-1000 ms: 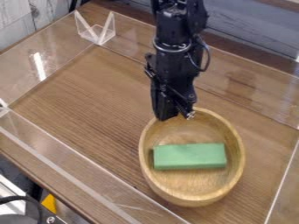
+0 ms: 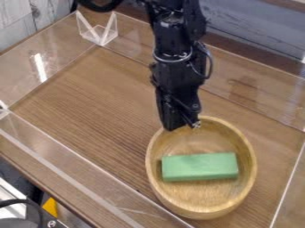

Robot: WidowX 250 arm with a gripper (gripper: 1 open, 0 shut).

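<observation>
The black robot arm reaches down from the top centre, its gripper [image 2: 179,119] over the upper rim of a round tan bowl [image 2: 172,199]. A green rectangular block [image 2: 199,166] lies inside the bowl. The gripper's tips are dark and small at the rim, so whether they are open, shut or touching the bowl is unclear.
The wooden tabletop [image 2: 84,116] is clear to the left and right of the bowl. A small clear wire-like holder [image 2: 98,25] stands at the back left. Clear panels line the left edge, and a dark cable loops at the bottom left.
The bowl, with the green block in it, has shifted slightly right and down. The gripper has moved slightly the same way.
</observation>
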